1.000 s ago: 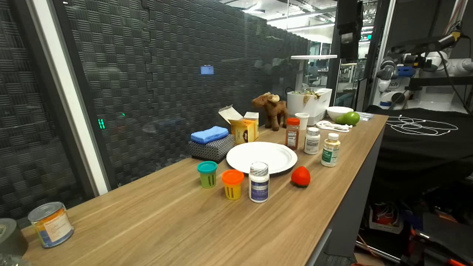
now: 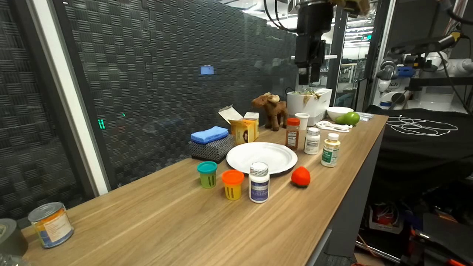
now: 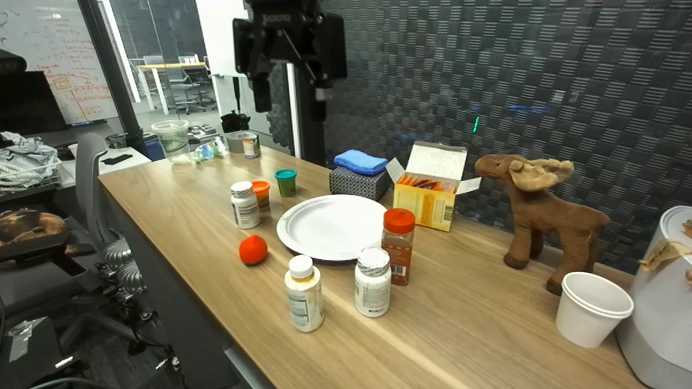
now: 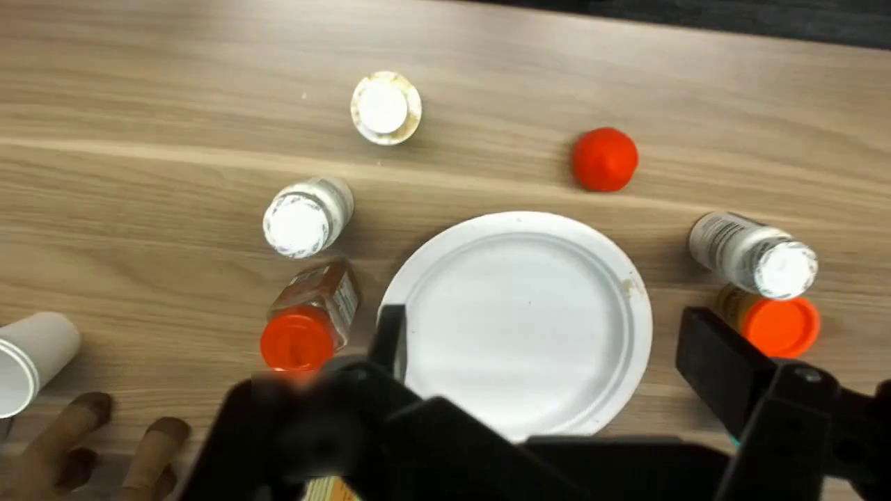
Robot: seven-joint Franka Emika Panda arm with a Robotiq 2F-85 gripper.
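Note:
High above the counter hangs my gripper point(image 3: 290, 110), its fingers wide apart with nothing between them. From the wrist view, the white plate point(image 4: 518, 325) lies below, bare and flat. Around it on the wood stand a red-capped spice bottle point(image 4: 298, 338), a white bottle point(image 4: 309, 217), a bottle with a green label point(image 2: 330, 153) and a white bottle with a blue label point(image 2: 259, 184). A red rounded object point(image 4: 605, 158) sits near the counter's front edge. Beside the blue-labelled bottle are an orange-lidded tub point(image 2: 232, 184) and a teal-lidded tub point(image 2: 207, 174).
Along the back wall are a blue cloth point(image 3: 360, 162) on a patterned box, an open yellow box point(image 3: 425, 201), a plush moose point(image 3: 551, 214) and paper cups point(image 3: 591, 308). A can point(image 2: 51, 225) stands at the far end. Much of the counter between can and tubs is clear.
In exterior view 1 my gripper has come lower and to the left, from the upper right. The objects on the counter have not moved.

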